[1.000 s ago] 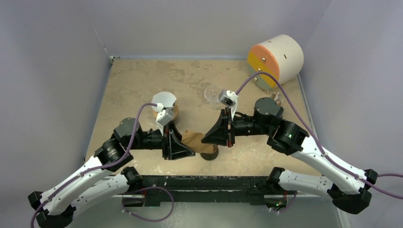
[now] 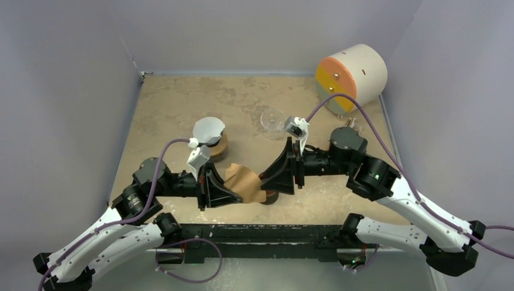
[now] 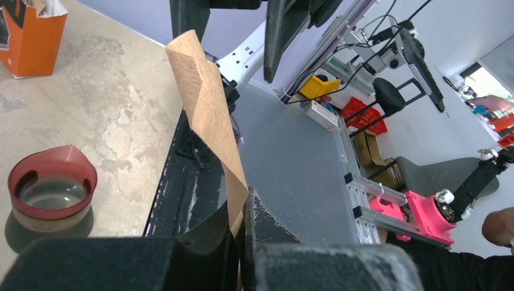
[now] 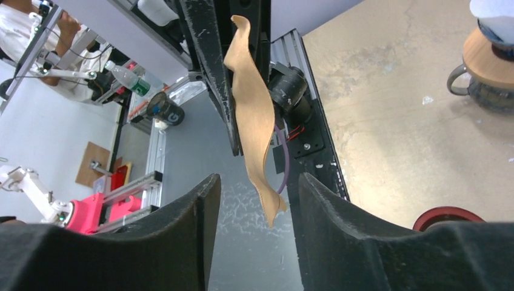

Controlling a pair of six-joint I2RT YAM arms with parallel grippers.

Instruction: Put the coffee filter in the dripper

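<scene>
A thin brown paper coffee filter (image 2: pixel 243 182) hangs in the air between my two grippers. My left gripper (image 2: pixel 239 199) is shut on it; in the left wrist view the filter (image 3: pixel 209 103) rises upright and slightly bent from the pinched fingers (image 3: pixel 267 218). My right gripper is open, its fingers apart, with the free end of the filter (image 4: pixel 254 115) showing in the gap, clear of both. The white dripper (image 2: pixel 209 129) sits on a wooden collar (image 4: pixel 488 57) at the back left, over a vessel with a handle.
A reddish cup (image 3: pixel 54 188) stands on the table beneath the grippers. An orange box (image 3: pixel 33 39) shows in the left wrist view. A clear glass (image 2: pixel 273 121) is behind the right gripper, with a striped drum (image 2: pixel 357 73) back right. The back middle is bare except for the clear glass.
The right gripper's fingers have spread from shut to open, and it has shifted slightly. The left gripper has moved a little left and towards the front, carrying the filter.
</scene>
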